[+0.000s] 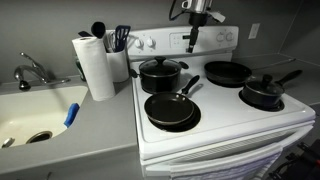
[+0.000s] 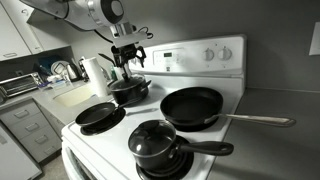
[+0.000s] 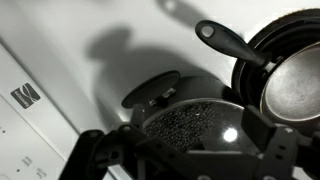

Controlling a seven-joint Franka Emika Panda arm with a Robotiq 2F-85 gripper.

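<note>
My gripper hangs in the air above the back-left part of the stove, its fingers open. Nothing shows between its dark fingers in the wrist view. Below them is a black pot with a glass lid, partly covered by the gripper. That lidded pot stands on the back-left burner in exterior view 1. In front of it, a black frying pan rests on the front-left burner, its handle pointing back and right.
On the white stove there is also a frying pan at the back right and a lidded saucepan at the front right. Paper towels, a utensil holder and a sink are to the left.
</note>
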